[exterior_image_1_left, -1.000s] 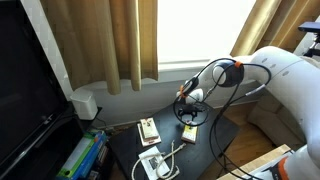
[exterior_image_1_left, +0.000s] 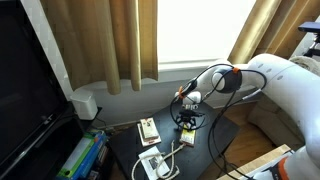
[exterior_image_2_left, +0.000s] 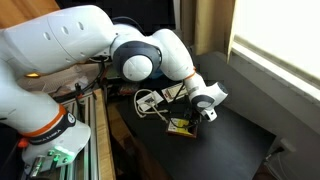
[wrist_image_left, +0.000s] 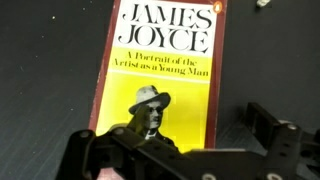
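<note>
A paperback book (wrist_image_left: 178, 80) with a white title panel reading JAMES JOYCE and a yellow lower cover lies flat on the dark table, face up. My gripper stands open low above its lower part, one finger over the book's left side and the other beyond its right edge. Nothing is held. In the second exterior view the yellow book (exterior_image_2_left: 181, 128) shows just under the gripper, partly covered by it. From the first exterior view the arm also hides part of the book (exterior_image_1_left: 188, 136).
Another book (exterior_image_1_left: 149, 130) lies to the left, with a white device (exterior_image_1_left: 154, 164) and a pale cord (exterior_image_1_left: 172, 160) nearer the front. A wall and curtain (exterior_image_1_left: 175, 35) stand behind. Bare table (exterior_image_2_left: 235, 145) extends on one side of the book.
My gripper has come down towards the yellow book during the last second. The books have not visibly moved.
</note>
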